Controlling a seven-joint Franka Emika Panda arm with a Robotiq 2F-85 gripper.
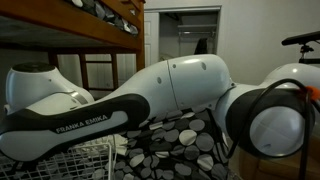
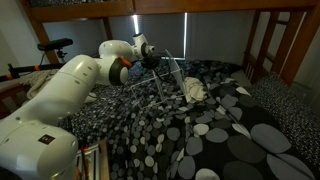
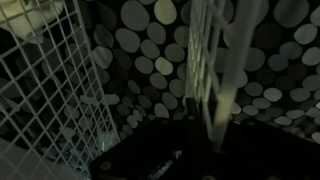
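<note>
A white wire basket shows at the lower left of exterior view 1, partly covered by my arm. In the wrist view its mesh wall crosses the left side, and another wall with a thick white rim runs down between my fingers. My gripper is dark and shut on that rim. Exterior view 2 shows the basket's thin white edges near the gripper, whose fingertips are hard to make out there. A pale crumpled cloth shows behind the mesh at the upper left of the wrist view.
A dark bedspread with grey and white dots covers the bed, with broad clear room toward the front. An upper bunk overhangs exterior view 1. Wooden posts stand at the back of exterior view 2.
</note>
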